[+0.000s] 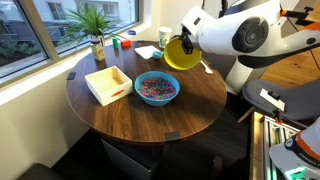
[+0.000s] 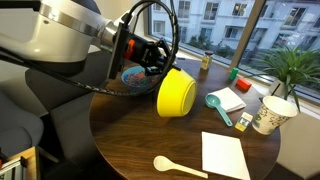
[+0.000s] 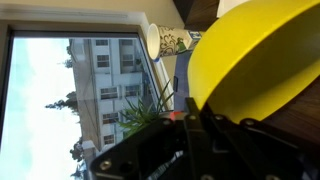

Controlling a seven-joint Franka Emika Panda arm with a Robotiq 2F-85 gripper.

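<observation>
My gripper is shut on the rim of a yellow bowl, which hangs tilted above the table. In exterior view 1 the same bowl is held up to the right of and behind a blue bowl of small red and dark pieces. The two bowls are apart in that view. Up close in the wrist view, the yellow wall fills the upper right, with its edge between the dark fingers. Nothing lies inside the yellow bowl.
An open cream box stands left of the blue bowl. A turquoise spoon, a pale spoon, a white sheet and a patterned cup are on the round table. Its front part is bare.
</observation>
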